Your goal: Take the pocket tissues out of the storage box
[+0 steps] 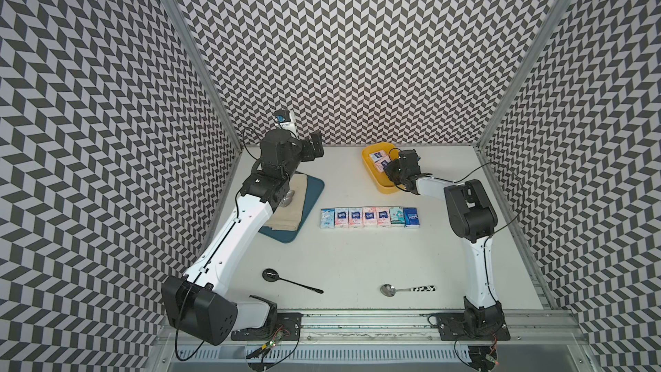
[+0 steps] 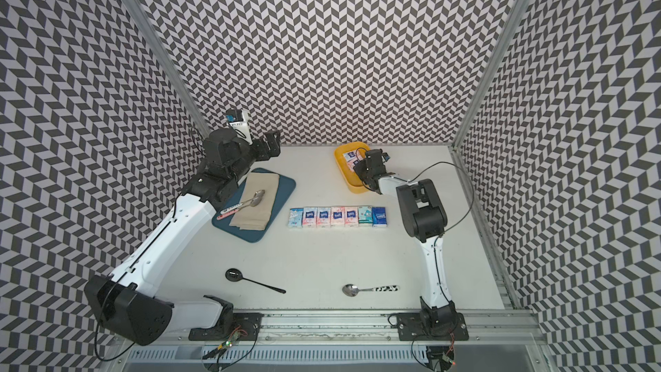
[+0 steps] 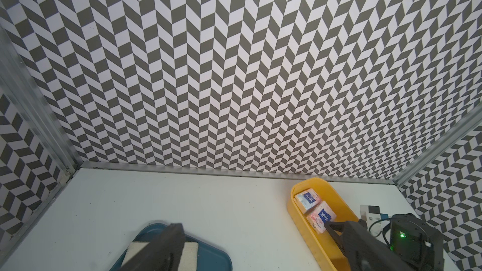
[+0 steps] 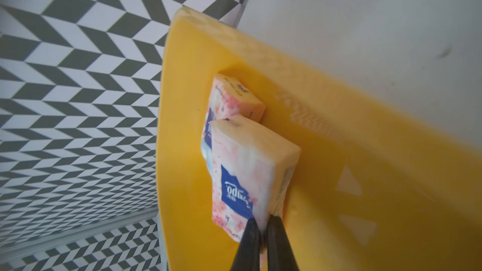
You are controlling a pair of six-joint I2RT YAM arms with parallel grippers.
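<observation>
The yellow storage box point(image 1: 390, 187) stands at the back of the table. Inside it, two pink-and-white tissue packs lie towards its far end: the nearer pack point(image 4: 246, 170) partly covers the farther pack point(image 4: 233, 100). My right gripper reaches into the box, its fingers shut and the tips against the lower edge of the nearer pack. Whether a bit of wrapper is caught between the tips is hard to see. Far to the left, my left gripper is raised above the table, its blurred fingers wide apart and empty.
A row of several tissue packs point(image 1: 369, 217) lies in front of the box. On the left, a blue tray point(image 2: 283, 189) holds a beige cloth point(image 2: 258, 199) and two spoons. A black ladle point(image 1: 270, 275) and a metal spoon point(image 1: 389, 290) lie near the front edge.
</observation>
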